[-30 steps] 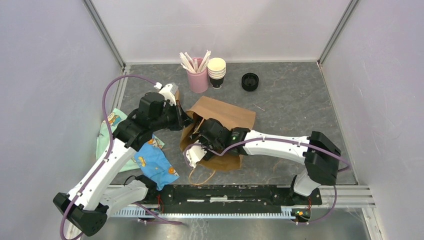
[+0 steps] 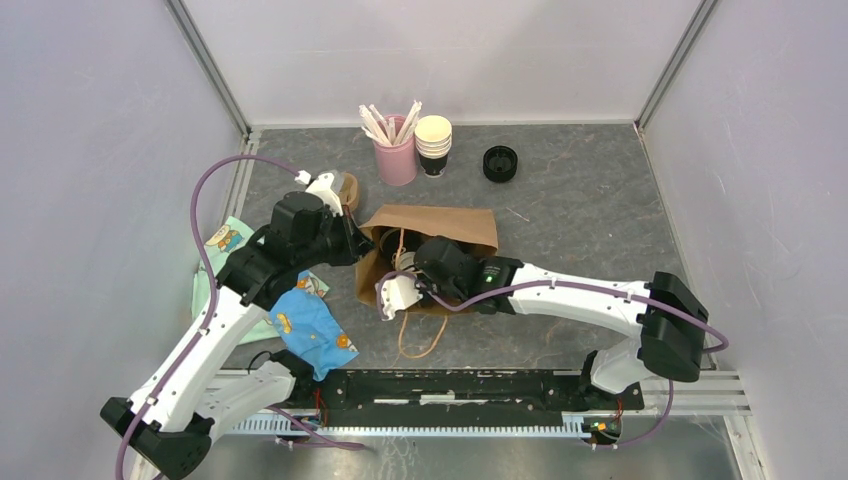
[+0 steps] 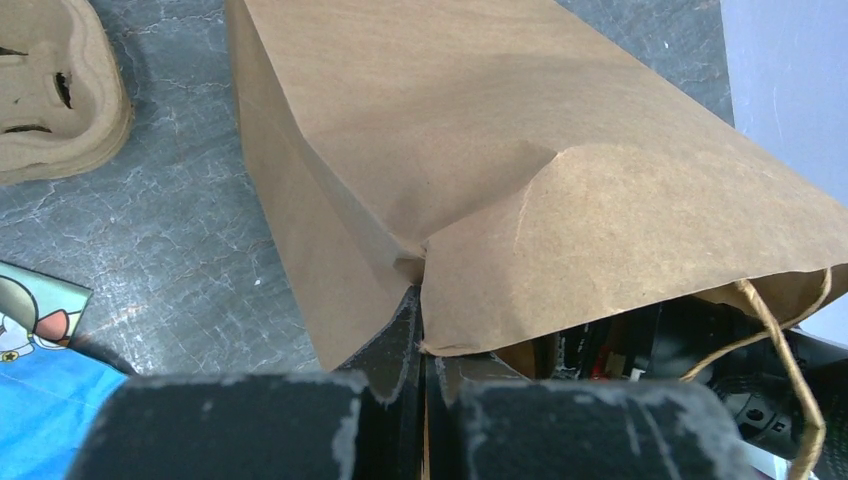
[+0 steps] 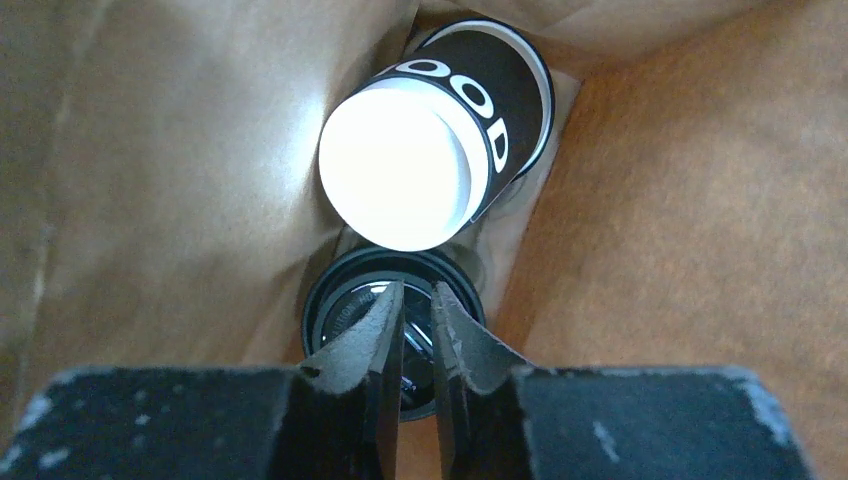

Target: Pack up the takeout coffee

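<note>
A brown paper bag (image 2: 440, 218) stands at the middle of the table. My left gripper is shut at its left rim, with bag paper at the tips. My right gripper is down inside the bag, its fingers slightly apart over a black lid (image 4: 350, 270), with nothing visibly held. Beyond that lid, in the right wrist view, a black cup (image 4: 510, 100) with a white top lies tilted in the bag.
Behind the bag stand a pink straw holder (image 2: 395, 160), stacked cups (image 2: 434, 140) and a loose black lid (image 2: 500, 163). A cardboard carrier (image 3: 70, 130) and cloths (image 2: 315, 330) lie left. The back right is clear.
The bag's top flap has shifted back and left, opening the mouth more. My right wrist has moved slightly; the left gripper has edged slightly left.
</note>
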